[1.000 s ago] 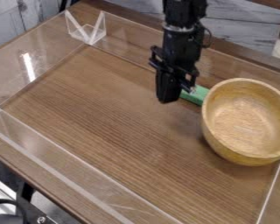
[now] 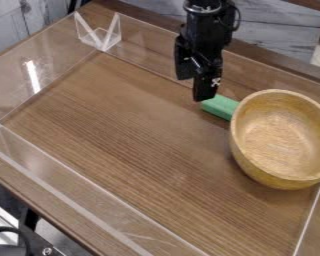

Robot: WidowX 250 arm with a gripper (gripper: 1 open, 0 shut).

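The black robot gripper (image 2: 202,78) hangs at the upper middle of the camera view, fingers pointing down and open, just left of and above a green block (image 2: 218,106). The block lies on the wooden table (image 2: 109,150), its right end next to or partly hidden by a large tan bowl (image 2: 276,150) at the right.
A clear plastic piece (image 2: 99,31) stands at the back left. A grey marbled panel runs behind the table at the back. The middle and front left of the table are clear. A dark object sits at the bottom left corner.
The gripper has moved back from where it was a second ago. The block and bowl look unmoved.
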